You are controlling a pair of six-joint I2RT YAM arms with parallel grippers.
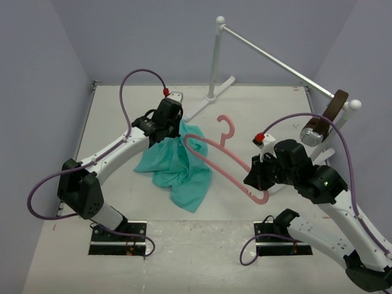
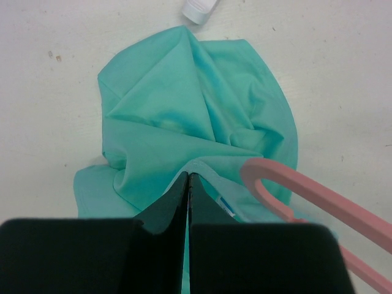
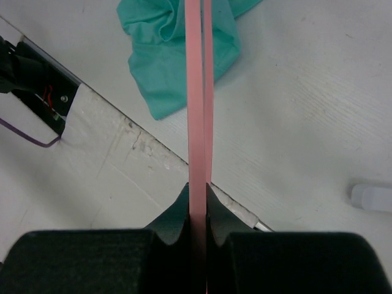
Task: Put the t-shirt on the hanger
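Observation:
The teal t-shirt (image 1: 190, 177) lies crumpled on the table. A pinched edge of the t-shirt (image 2: 199, 165) rises to my left gripper, which is shut on it. My right gripper (image 1: 260, 180) is shut on the near end of the pink hanger (image 1: 220, 168); in the right wrist view the hanger (image 3: 196, 110) runs straight out from between the fingers. The hanger's free end sits above the shirt, just right of the left gripper's tips. In the left wrist view that end of the hanger (image 2: 263, 168) is beside the lifted fabric; whether they touch I cannot tell.
A white rack (image 1: 278, 63) stands at the back right, its bar running toward a brown and metal cylinder (image 1: 324, 116). One rack foot (image 2: 199, 8) lies just beyond the shirt. Bare table is open between shirt and right arm.

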